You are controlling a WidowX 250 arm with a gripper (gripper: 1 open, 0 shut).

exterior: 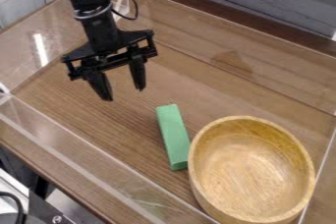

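A black gripper (121, 83) on a dark arm hangs over the upper left of the wooden surface, open, with nothing seen between its fingers. A green rectangular block (172, 136) lies on the wood right of and below the gripper, apart from it, just left of a round tan bowl (251, 126).
The bowl fills the lower right and looks empty. The wooden surface (217, 41) is clear across the middle and upper right. Grey-white walls (250, 2) border the back, and black cables show at the lower left corner.
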